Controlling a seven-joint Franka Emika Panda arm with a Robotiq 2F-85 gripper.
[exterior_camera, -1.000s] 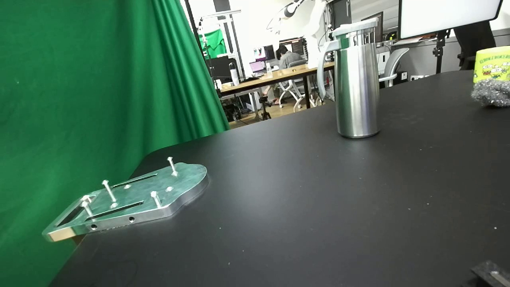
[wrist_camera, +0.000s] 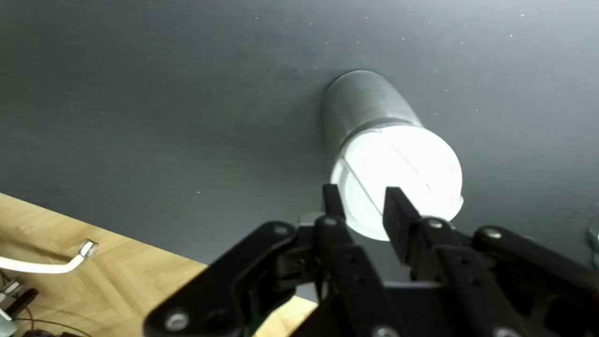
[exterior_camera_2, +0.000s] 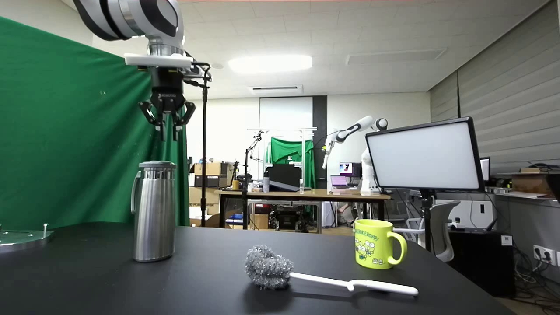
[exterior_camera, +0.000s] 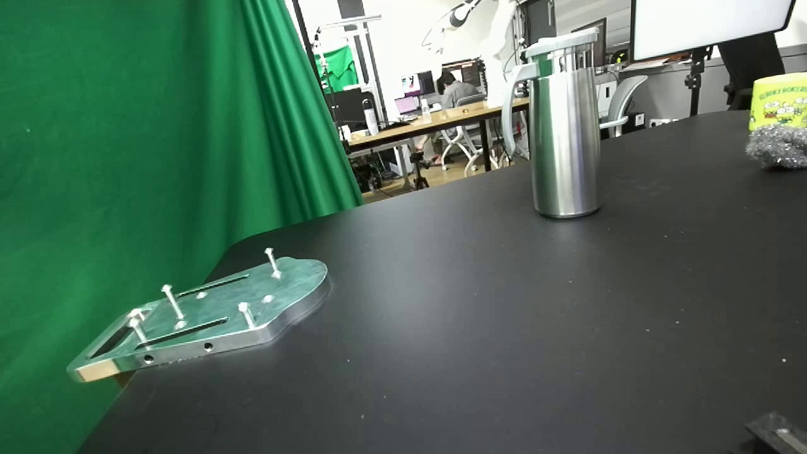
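Note:
A steel pitcher point(exterior_camera: 565, 136) with a pale lid and handle stands upright on the black table. In exterior view 2 my gripper point(exterior_camera_2: 169, 135) hangs above the pitcher point(exterior_camera_2: 155, 215), fingers pointing down and clear of its lid. Looking down in the wrist view, I see the white lid point(wrist_camera: 410, 168) behind and beyond my fingertips. The gripper's fingers are part open, with a narrow gap and nothing held between the fingers. A lime-green mug point(exterior_camera_2: 373, 244) and a tinsel-headed brush point(exterior_camera_2: 267, 267) with a white handle are on the right side of the table.
At the table's left edge lies a metal plate point(exterior_camera: 227, 310) with several upright bolts. A green curtain point(exterior_camera: 151, 136) hangs behind it. A light panel point(exterior_camera_2: 425, 154) stands beyond the mug. Between plate and pitcher the table is bare.

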